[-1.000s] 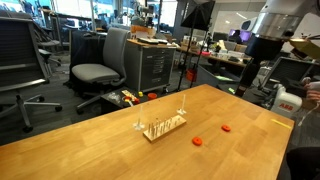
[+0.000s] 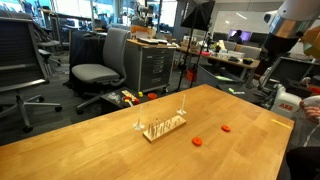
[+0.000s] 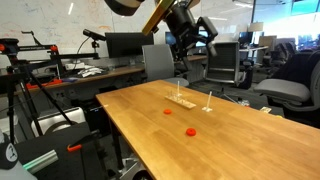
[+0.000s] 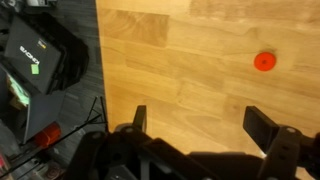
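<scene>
High above the wooden table (image 2: 90,145), my gripper stands open, its two dark fingers wide apart with only bare tabletop seen between them. One red disc (image 4: 264,61) lies flat on the wood in the wrist view, well away from the fingers. From outside, two red discs show on the table: a nearer one (image 2: 197,142) and another (image 2: 226,128) farther right. A light wooden rack (image 2: 164,128) with several small upright pegs sits to their left. Near its ends rise two thin white posts, one (image 2: 139,122) left and one (image 2: 182,105) behind.
Beyond the table's edge stand a grey office chair (image 2: 100,70) and a dark drawer cabinet (image 2: 150,68). A black box (image 4: 40,50) lies off the table edge in the wrist view. Much of the tabletop is bare.
The arm has risen and drawn toward the upper right in the first exterior view. The discs, rack and posts have stayed where they were.
</scene>
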